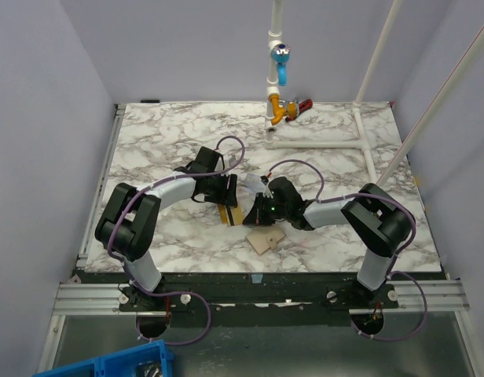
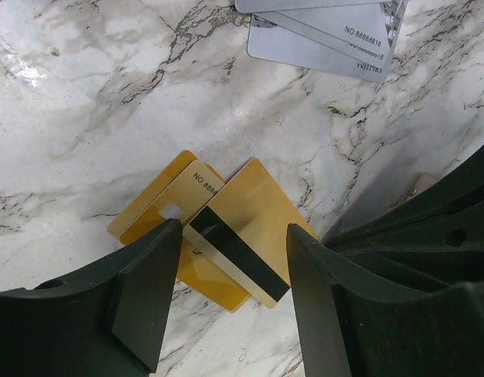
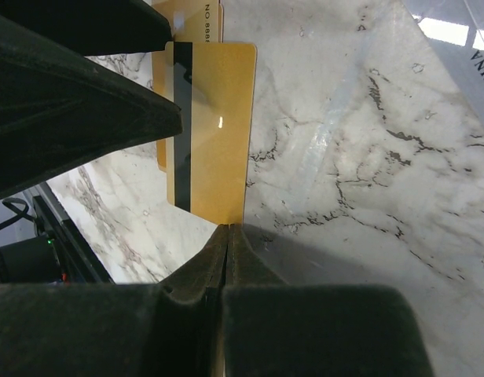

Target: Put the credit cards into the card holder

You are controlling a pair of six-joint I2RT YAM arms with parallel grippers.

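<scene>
A small stack of gold cards [image 1: 226,216] lies on the marble; the top card [image 2: 258,204] has a black stripe. My left gripper stands open over it, a finger on each side in its wrist view. My right gripper is shut at the near edge of the top card [image 3: 218,126], the card's corner pinched between its fingertips. Silver cards [image 2: 328,43] lie apart, behind the gold ones. A beige card holder [image 1: 262,239] appears at the front, below the right gripper.
A white pipe frame [image 1: 320,144] with valves stands at the back right. A blue bin [image 1: 124,363] is beyond the front edge at the left. The marble left of the cards is clear.
</scene>
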